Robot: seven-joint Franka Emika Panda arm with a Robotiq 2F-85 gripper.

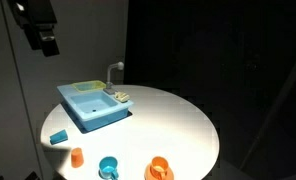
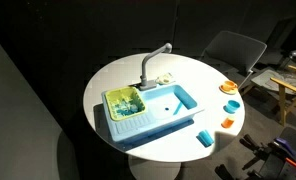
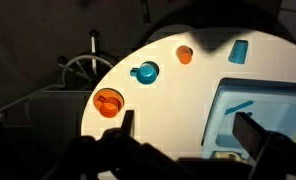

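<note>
High over the round white table, my gripper stands open with nothing between its fingers, well clear of everything below. In exterior view 1 the gripper [image 1: 48, 46] shows at the upper left. An orange cup [image 1: 160, 163] sits on an orange saucer [image 1: 152, 174] near the table's front edge. Beside it is a blue mug [image 3: 145, 73] with a handle. A small orange cup [image 3: 184, 54] comes after that, then a blue tumbler [image 3: 238, 51] that appears to lie on its side. The light-blue toy sink [image 2: 149, 128] holds a small blue item [image 2: 178, 107].
A grey faucet [image 2: 157, 62] rises behind the sink, with a small pale item [image 1: 121, 97] by its base. The yellow-green rack [image 2: 124, 101] at one end of the sink contains blue things. White tabletop [image 1: 173, 115] lies bare on the far side. Chairs [image 2: 235, 53] stand beyond the table.
</note>
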